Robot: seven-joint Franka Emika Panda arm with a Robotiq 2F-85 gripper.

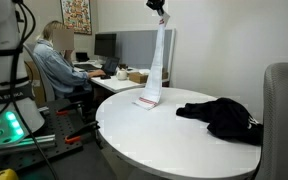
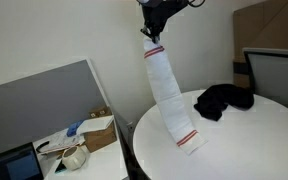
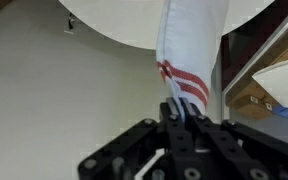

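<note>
A long white towel with red stripes hangs from my gripper, which is shut on its upper end. The towel's lower end rests on the round white table, near the edge towards the desk. In exterior view 1 the gripper is at the very top of the picture, high above the table. The wrist view shows the striped end of the towel gathered between the fingers, with the rest dropping away to the table.
A crumpled black cloth lies on the table's right side in exterior view 1. A grey chair stands at the near right. Beyond the table a desk holds boxes and monitors; a person sits at the left. The table's middle is clear.
</note>
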